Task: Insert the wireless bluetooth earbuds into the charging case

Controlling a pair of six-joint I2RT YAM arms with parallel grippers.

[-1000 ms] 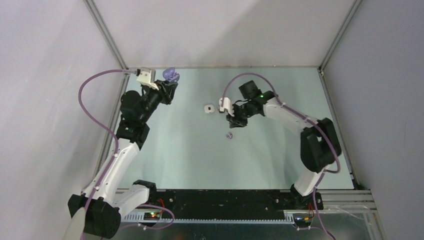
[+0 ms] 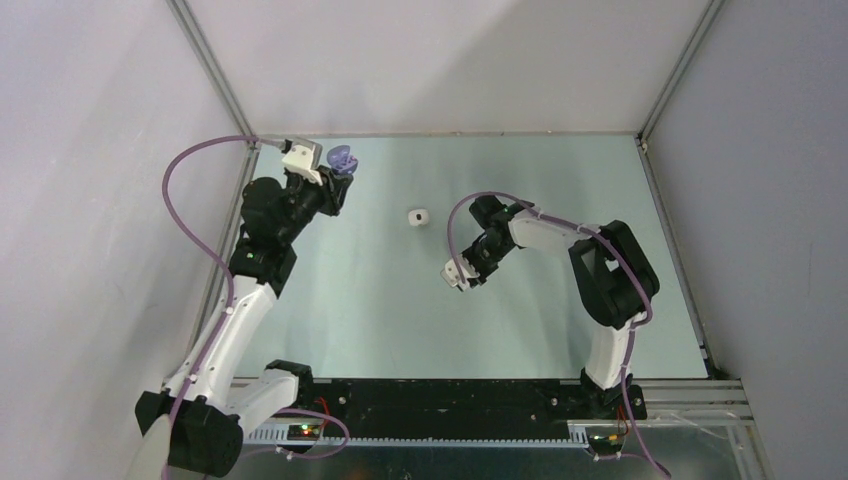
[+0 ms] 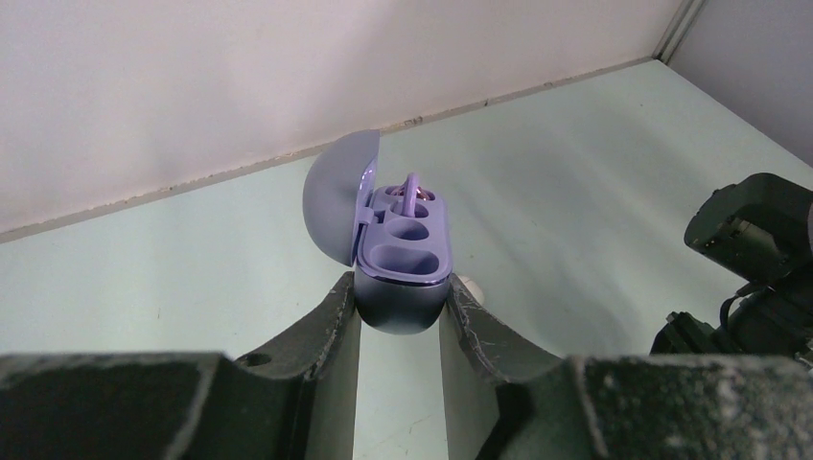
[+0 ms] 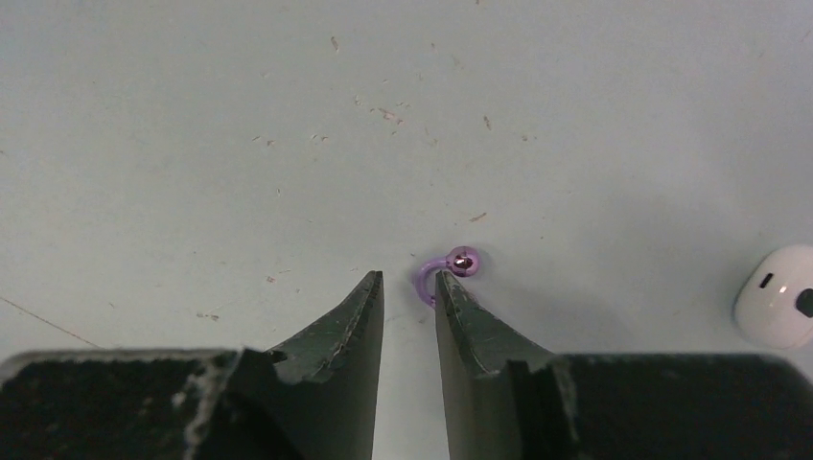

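Note:
The purple charging case [image 3: 403,302] is held upright with its lid [image 3: 336,196] swung open to the left. My left gripper is shut on its lower body. One purple loop-shaped earbud [image 3: 410,195] stands in the far part of the case; the nearer hollows look empty. On the table lies another purple earbud [image 4: 462,261], curved, with a shiny ball end. My right gripper hovers over it with fingers apart and nothing gripped. Its right finger [image 4: 458,321] covers part of that earbud. From the top, the right arm hides this earbud.
A small white rounded block [image 2: 418,217] with a dark dot sits mid-table, between the two arms. In the right wrist view the same block [image 4: 778,297] shows at the right edge. Most of the pale table [image 2: 400,320] is bare.
My right arm has moved toward the front of the table and is now over the earbud, which lay in plain sight a second ago. The left arm and case have barely shifted.

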